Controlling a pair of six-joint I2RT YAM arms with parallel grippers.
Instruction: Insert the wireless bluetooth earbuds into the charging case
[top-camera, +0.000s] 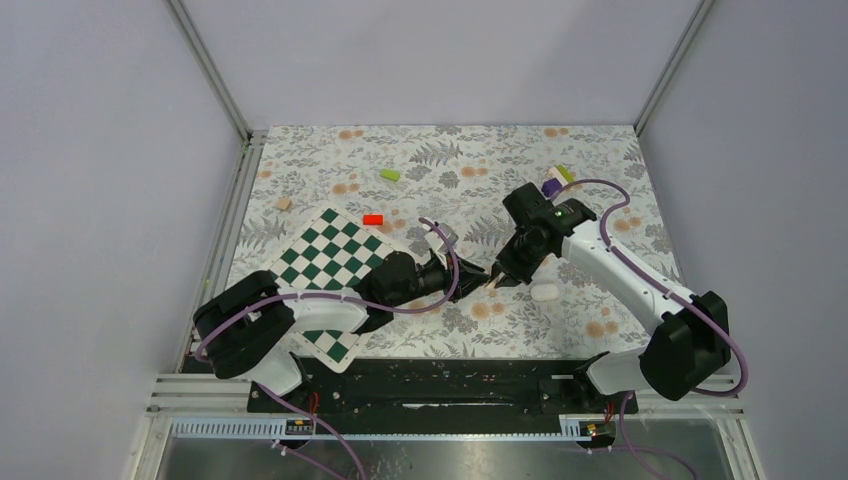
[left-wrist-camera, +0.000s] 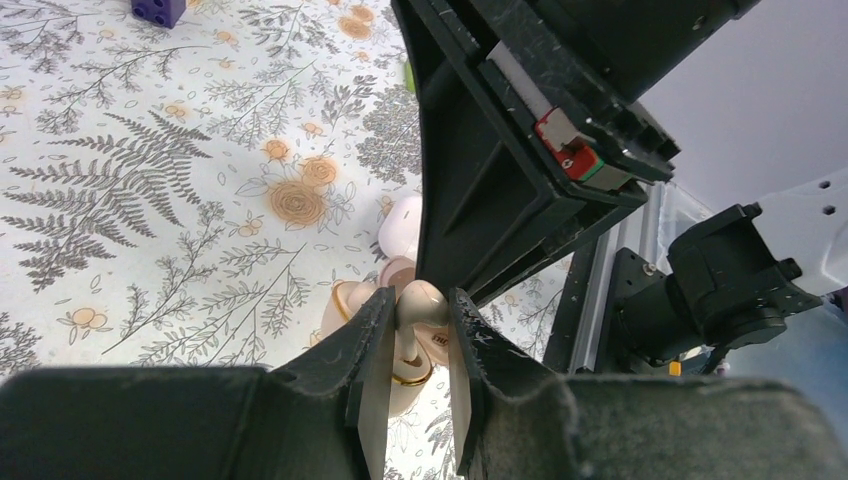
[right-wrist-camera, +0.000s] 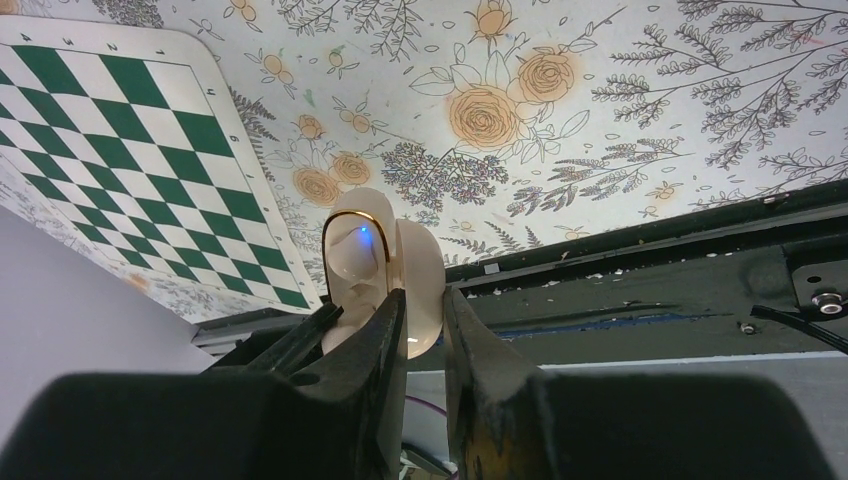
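My right gripper is shut on the cream charging case (right-wrist-camera: 425, 260), held above the table with its lid open; in the right wrist view one slot holds an earbud (right-wrist-camera: 352, 255) with a blue light. My left gripper is shut on a cream earbud (left-wrist-camera: 420, 300), head between the fingertips and stem pointing into the case. Whether that earbud is seated cannot be told. In the top view both grippers meet near the middle right of the table, largely hiding the case.
A checkered board (top-camera: 330, 250) lies under the left arm. A white oval object (top-camera: 545, 292) lies right of the grippers. A red block (top-camera: 373, 219), green block (top-camera: 390, 174) and purple block (top-camera: 550, 187) lie farther back. The back middle is clear.
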